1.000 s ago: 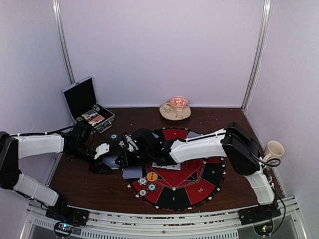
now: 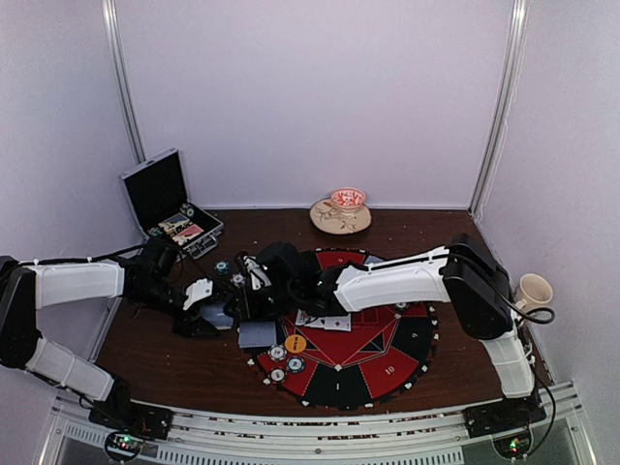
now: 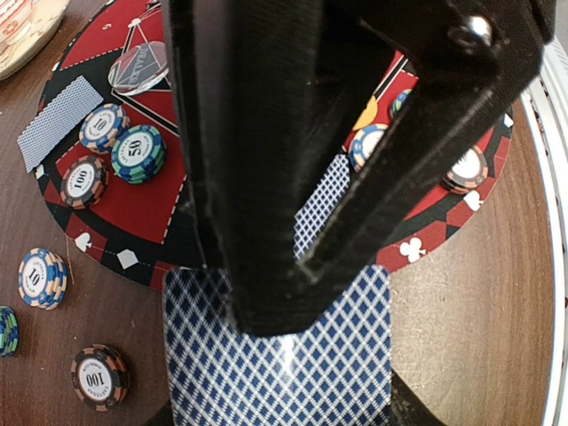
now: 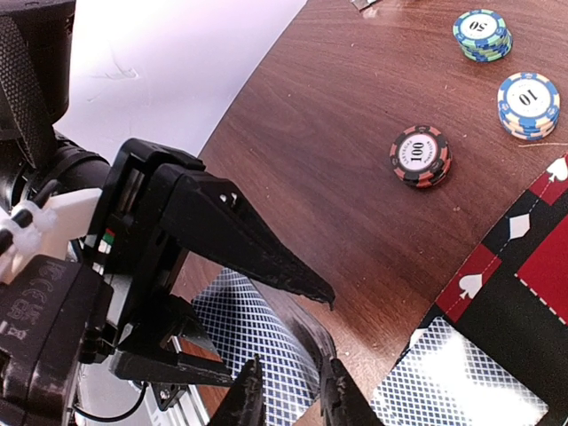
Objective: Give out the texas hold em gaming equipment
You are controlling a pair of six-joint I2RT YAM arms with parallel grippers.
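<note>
At the left of the round red-and-black poker mat [image 2: 387, 368], my left gripper [image 2: 199, 320] is shut on blue-checked playing cards [image 3: 275, 373]. My right gripper [image 2: 247, 300] is just beside it; in the right wrist view its dark fingers [image 4: 257, 257] are part open above and around the cards, and whether they touch cannot be told. A card pile [image 2: 257, 334] lies on the mat's left edge. Chip stacks [image 3: 138, 153], a dealer button [image 3: 138, 67] and face-up cards [image 2: 329, 323] lie on the mat.
An open chip case [image 2: 160, 194] stands back left, a plate with a bowl [image 2: 339, 221] at the back, a mug [image 2: 533, 291] at the right. Loose chip stacks [image 4: 420, 155] lie on the wooden table left of the mat. The front right table is clear.
The right arm has shifted slightly since about a second ago. The left arm shows no visible movement.
</note>
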